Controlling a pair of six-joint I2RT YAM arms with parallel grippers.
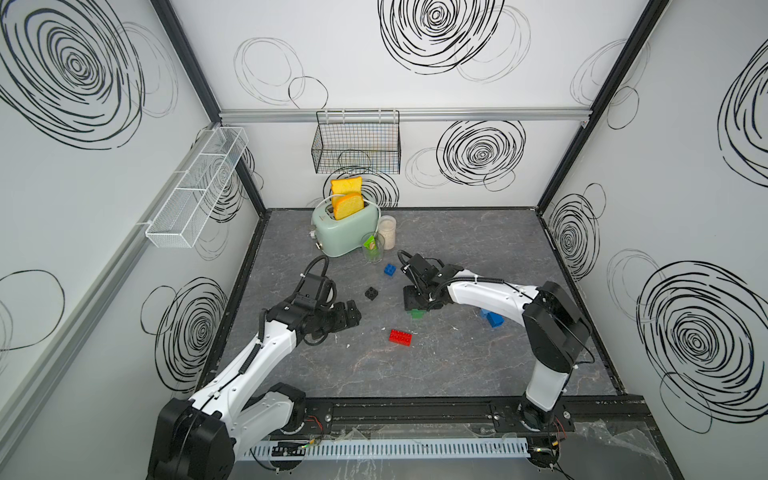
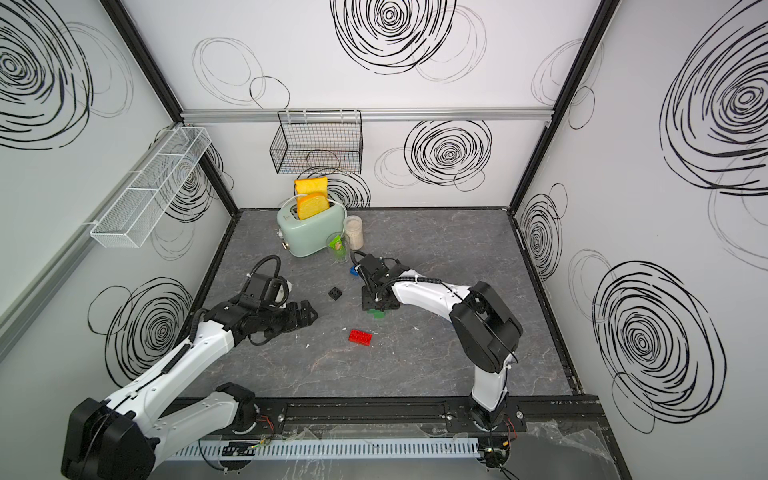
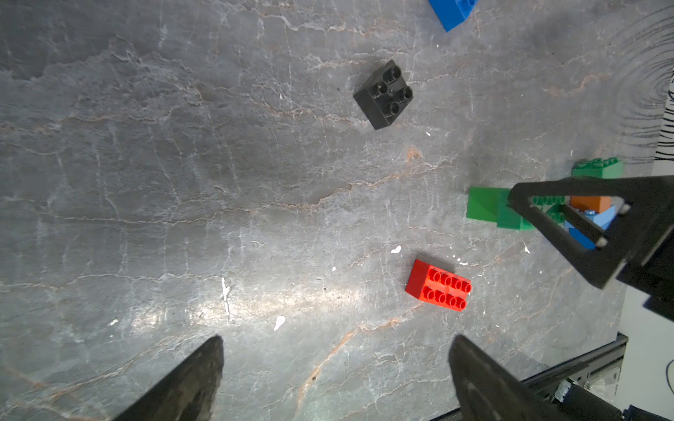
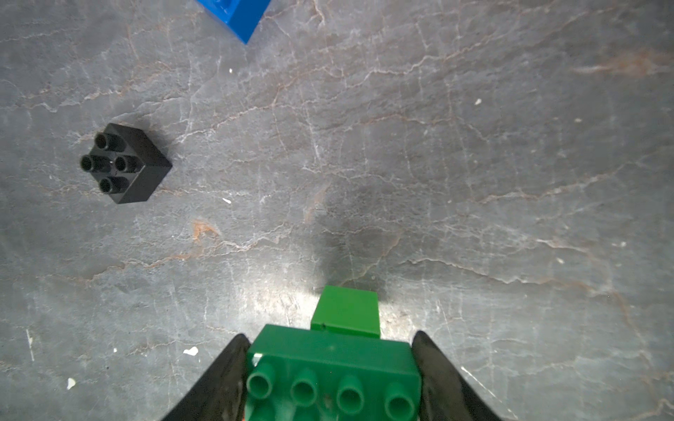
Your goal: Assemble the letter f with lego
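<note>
My right gripper is shut on a dark green brick [image 4: 333, 341], studs toward the camera. A brighter green brick [image 4: 347, 308] shows just beyond it; whether the two are joined, I cannot tell. In the left wrist view, my left gripper is open, with bare table between its fingers. A red brick [image 3: 442, 285] lies to the right of that gap. Farther off sits a small black brick [image 3: 384, 94], and a blue brick [image 3: 453, 10] is cut by the top edge. Past the right gripper is a cluster with an orange brick [image 3: 589, 203] and blue bricks [image 1: 492, 319], partly hidden by the right arm.
At the back left stand a green toaster [image 1: 345, 232] with yellow slices, a clear cup [image 1: 373, 249] and a pale cup [image 1: 387, 232]. A black wire basket [image 1: 356, 148] hangs on the rear wall. Open table lies at the back right and along the front.
</note>
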